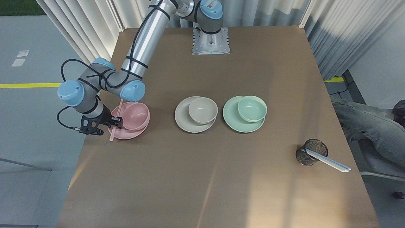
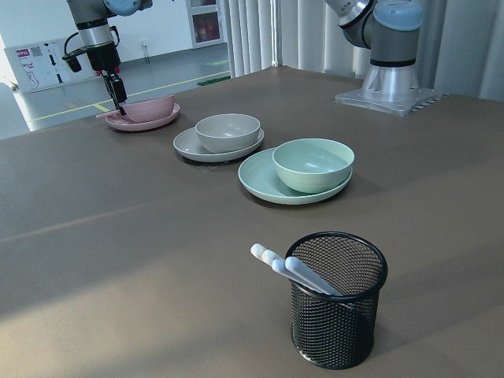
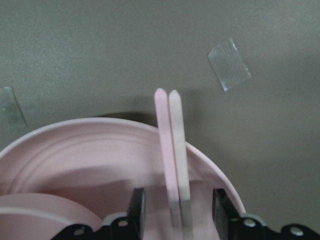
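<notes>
My gripper stands open, low over the pink plate [image 3: 100, 150], with two pink chopsticks [image 3: 168, 145], one paler, lying lengthwise between its fingers and across the plate's rim. The pink bowl [image 1: 135, 115] sits on that plate beside them. In the front view the gripper [image 1: 114, 123] is at the left of the table, partly hiding the chopsticks; in the left view it is small and at the far end.
A white bowl on a plate [image 1: 183, 117] and a green bowl on a plate [image 1: 237, 121] stand mid-table. A mesh holder [image 1: 303, 155] with white chopsticks is at right. The front of the table [image 1: 190, 182] is clear.
</notes>
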